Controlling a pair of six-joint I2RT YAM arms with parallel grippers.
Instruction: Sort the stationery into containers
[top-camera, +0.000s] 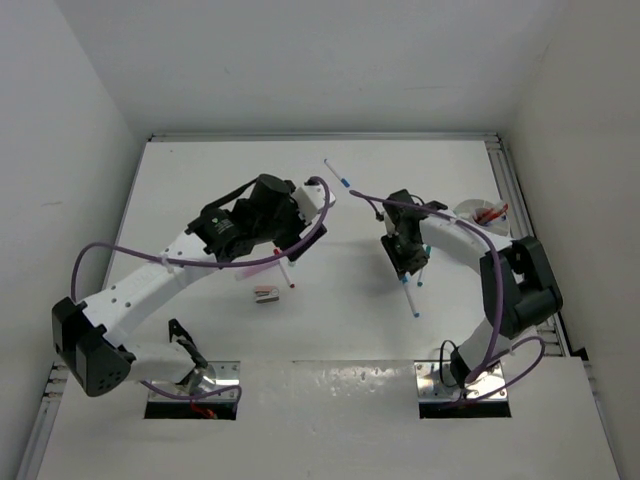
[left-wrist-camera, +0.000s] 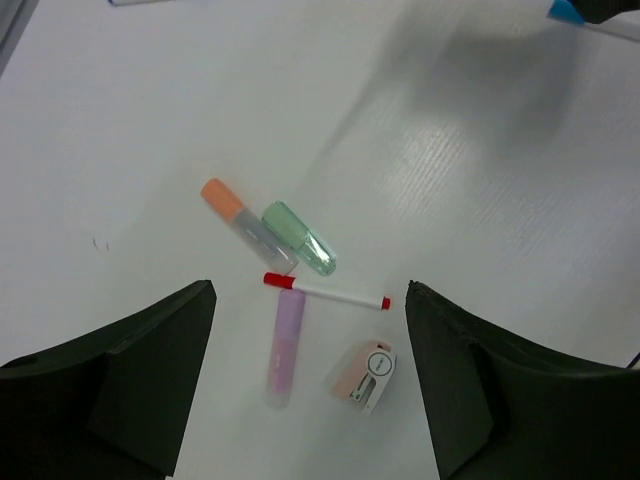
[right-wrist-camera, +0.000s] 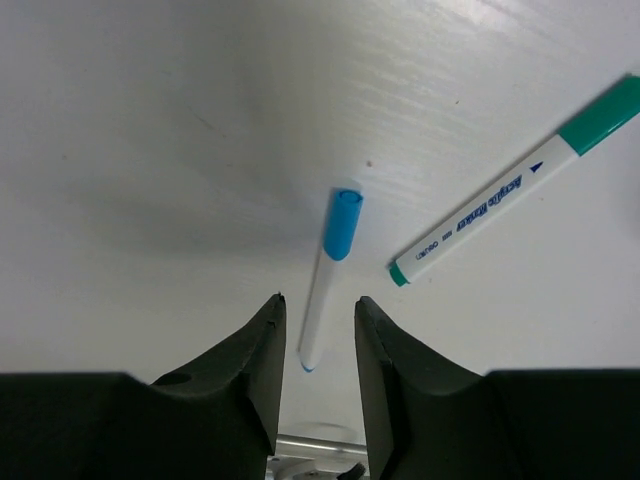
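Note:
My left gripper is open over an orange-capped pen (left-wrist-camera: 247, 227), a green-capped one (left-wrist-camera: 298, 236), a red-capped marker (left-wrist-camera: 330, 294), a purple pen (left-wrist-camera: 287, 350) and a small pink-and-white object (left-wrist-camera: 367, 377). My right gripper is part open, its fingertips over a blue-capped pen (right-wrist-camera: 341, 225), beside a green marker (right-wrist-camera: 490, 205); nothing shows held in it. A white round container (top-camera: 471, 208) with pens in it sits at the right, partly behind the right arm.
A blue-capped marker (top-camera: 336, 172) lies at the back middle. The back left and front middle of the table (top-camera: 185, 180) are clear. Rails and walls edge the table.

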